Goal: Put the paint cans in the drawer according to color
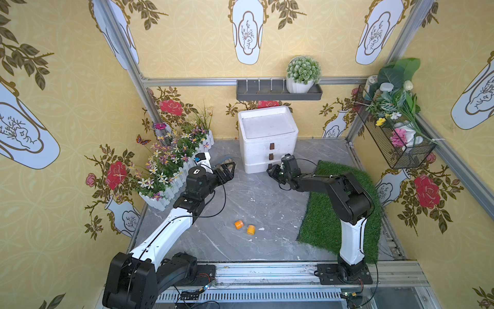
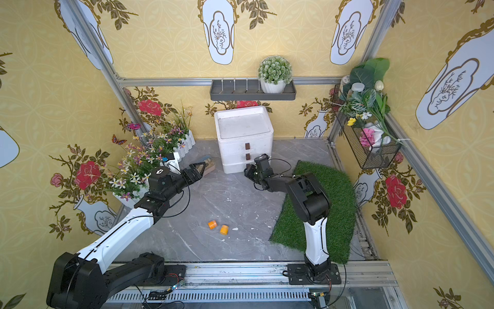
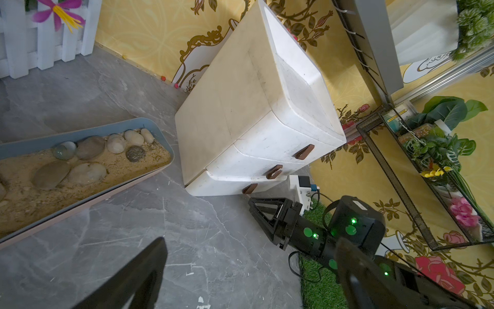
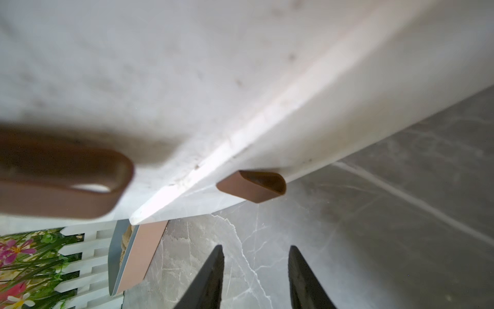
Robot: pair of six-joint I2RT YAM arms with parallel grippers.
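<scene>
Two orange paint cans (image 1: 238, 224) (image 1: 250, 229) lie on the grey floor. A white cabinet (image 1: 268, 131) stands at the back; three brown handles show in the left wrist view: top (image 3: 304, 152), middle (image 3: 274, 171), bottom (image 3: 249, 188). No drawer stands visibly far out. In the right wrist view, my right gripper has its fingers apart with only floor between them. The low handle (image 4: 251, 186) is beyond its tips, the nearer handle (image 4: 56, 198) to the left. My left gripper hangs open and empty, left of the cabinet.
A tray of sand and stones (image 3: 85, 170) lies left of the cabinet, close to my left gripper. The flower planter (image 1: 175, 177) lines the left wall. Green turf (image 1: 329, 226) covers the right side. Central floor is mostly clear around the cans.
</scene>
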